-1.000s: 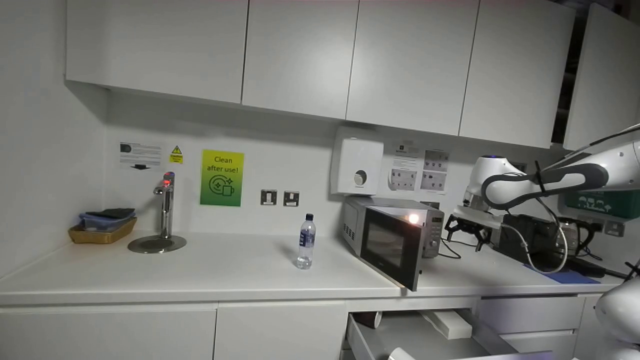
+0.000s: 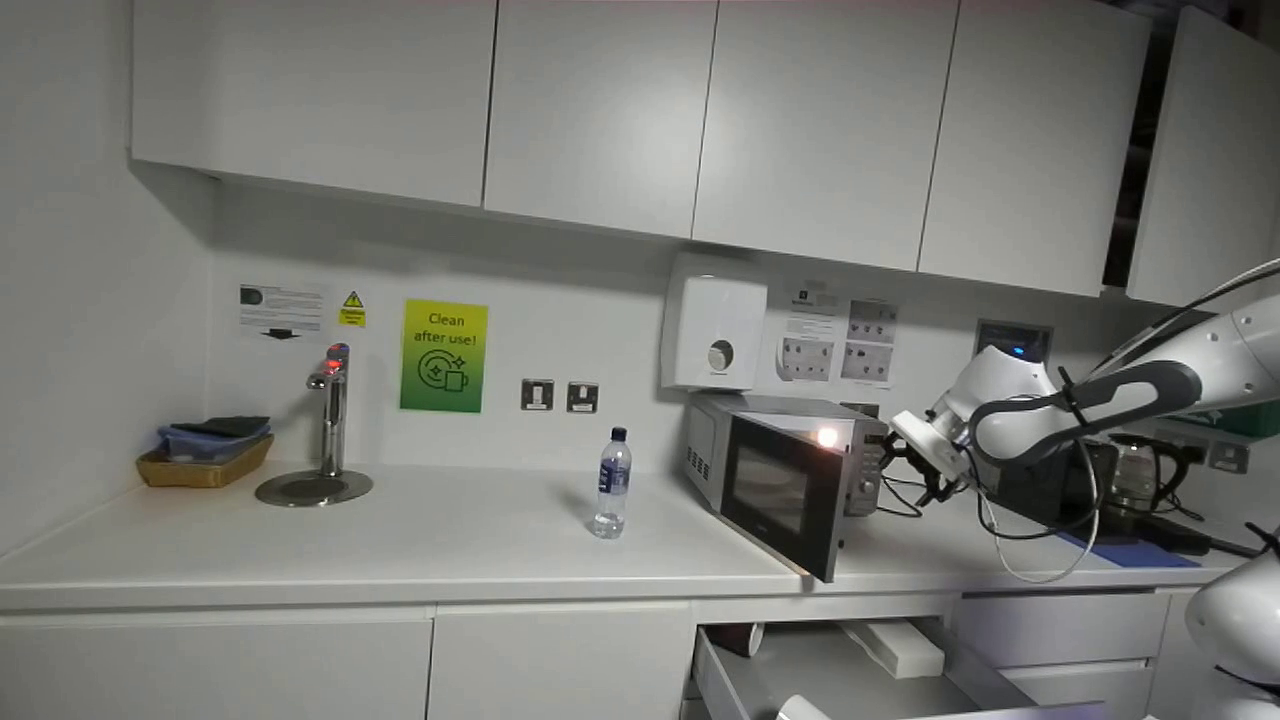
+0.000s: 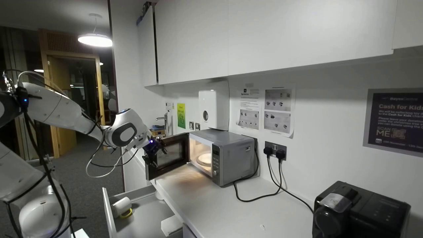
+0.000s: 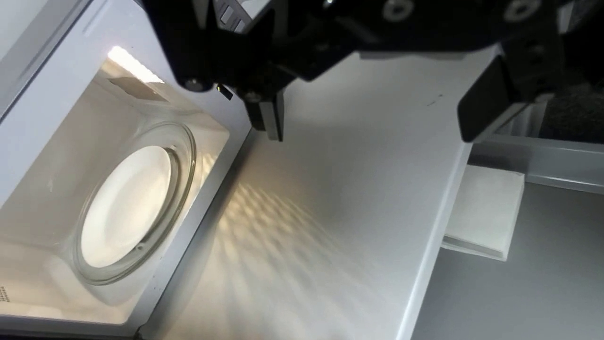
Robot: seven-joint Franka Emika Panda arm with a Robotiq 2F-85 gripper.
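A grey microwave stands on the counter with its door swung wide and its inside lit. Within it a white plate rests on the glass turntable. My gripper is open and empty, its two black fingers far apart above the counter beside the microwave's opening. From the second exterior view the gripper hangs in front of the open door, tilted towards the microwave; whether it touches anything there I cannot tell.
Below the counter a drawer is pulled out, holding a white mug and a white box. A water bottle stands upright left of the microwave. A black coffee machine and loose cables occupy the other side.
My gripper has turned from pointing down to a tilt towards the microwave, and the wrist has dropped slightly. Microwave, bottle and drawer look unmoved.
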